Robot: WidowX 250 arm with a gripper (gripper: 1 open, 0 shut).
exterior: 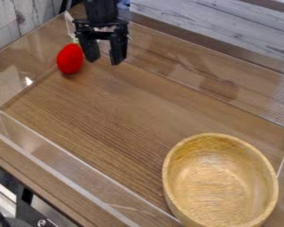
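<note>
My black gripper [103,53] hangs over the back left of the wooden table, open, its two fingers pointing down. Just left of it lies a red oval object [70,59], partly beside the gripper's left side; whether they touch is unclear.
A large round wooden bowl [219,182] stands at the front right. The middle of the table [145,115] is clear. Pale walls border the back and left.
</note>
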